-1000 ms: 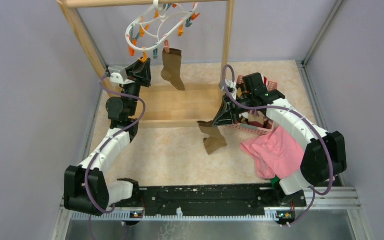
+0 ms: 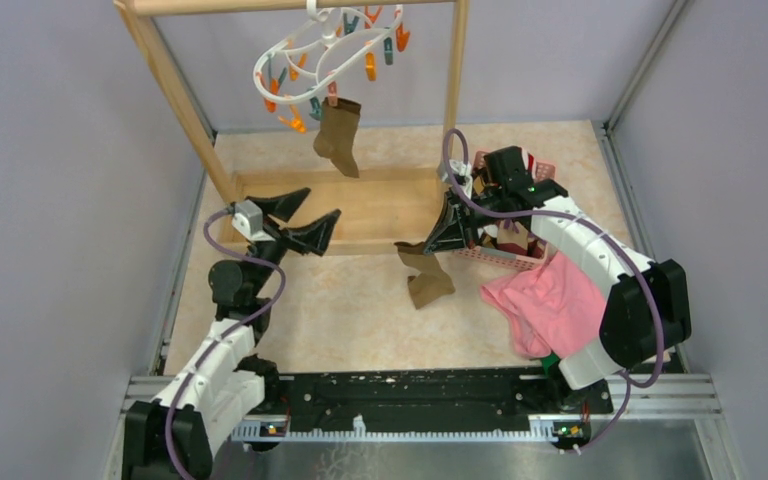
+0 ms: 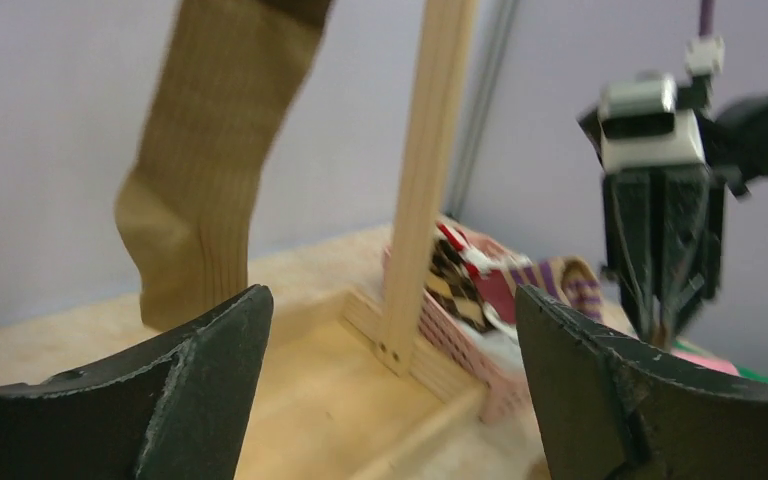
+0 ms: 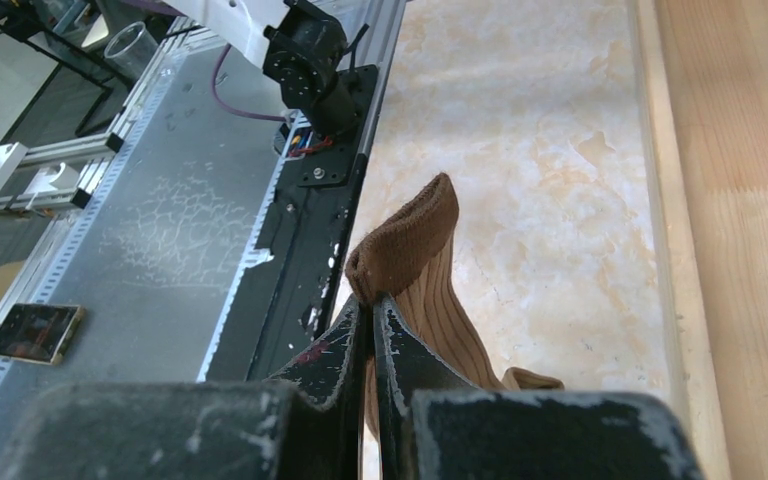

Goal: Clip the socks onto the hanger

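A brown sock (image 2: 338, 137) hangs from a pink clip on the white oval hanger (image 2: 307, 98), toe down, swaying clear of the wooden base. Another brown sock dangles from my right gripper (image 2: 430, 246), which is shut on its cuff; the right wrist view has that second sock (image 4: 415, 250) pinched between the fingertips. My left gripper (image 2: 322, 212) stands open and empty, below and in front of the hanger. In the left wrist view the clipped sock (image 3: 205, 150) appears beyond the left finger (image 3: 210, 370), apart from it.
Several coloured clips, such as an orange clip (image 2: 370, 66), line the hanger. A wooden frame (image 2: 182, 95) surrounds it. On the right are a pink basket (image 2: 495, 257) holding more socks and a pink cloth (image 2: 550, 305). The front middle of the table (image 2: 360, 320) is bare.
My left gripper has come off an orange clip on the hanger, moved down toward the front and spread wide. The hanger and clipped sock have swung; the right arm has hardly moved.
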